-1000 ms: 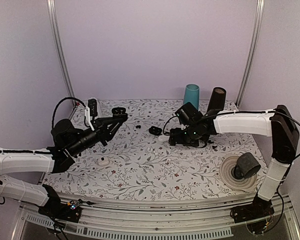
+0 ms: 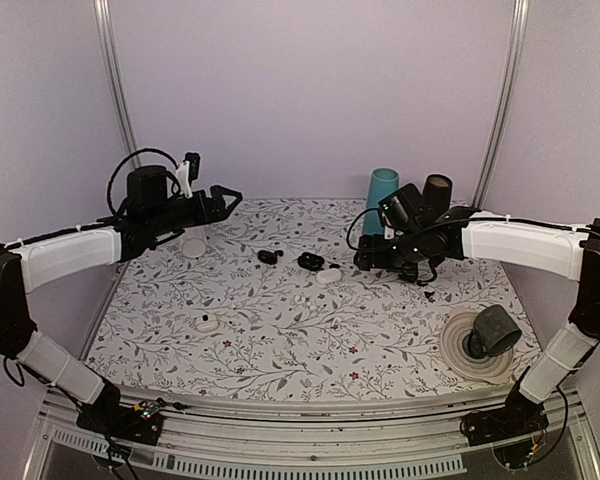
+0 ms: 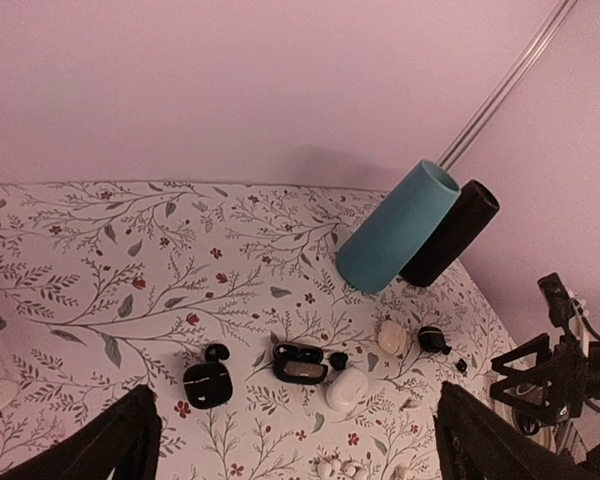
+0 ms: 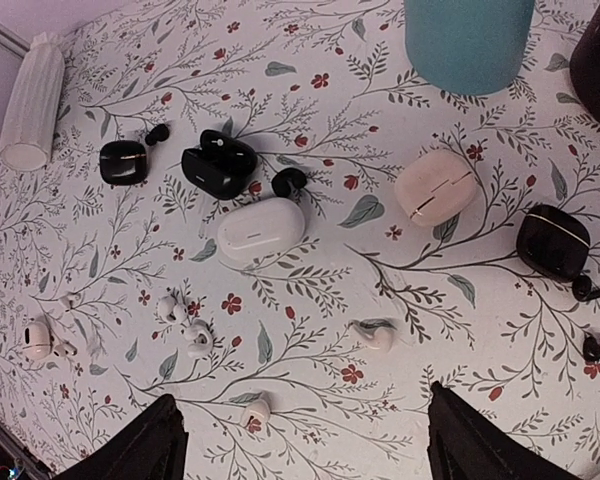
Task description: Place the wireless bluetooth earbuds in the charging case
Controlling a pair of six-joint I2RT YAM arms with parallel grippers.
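A black case [image 3: 208,385] lies on the patterned table, a small black earbud [image 3: 217,352] just beyond it. Beside them sits another black case [image 4: 220,165] with its lid raised, near a black earbud [image 4: 290,182]. White cases [image 4: 262,230] and several loose white earbuds [image 4: 375,333] are scattered about. At right are a black case [image 4: 553,242] and black earbuds [image 4: 587,288]. My left gripper [image 2: 230,203] hangs open above the table's left side, empty. Over the right-hand pieces, my right gripper has its fingers well apart and nothing between them.
A teal cylinder [image 2: 384,188] and a dark one [image 2: 437,195] stand at the back right. Front right holds a plate [image 2: 450,352] with a tipped grey cup [image 2: 496,330]. A pale cylinder [image 4: 35,100] is at left. The front middle of the table is mostly clear.
My left gripper has moved back, and its fingers have parted. A black case now shows on the table beside the small earbud. My right gripper has shifted right.
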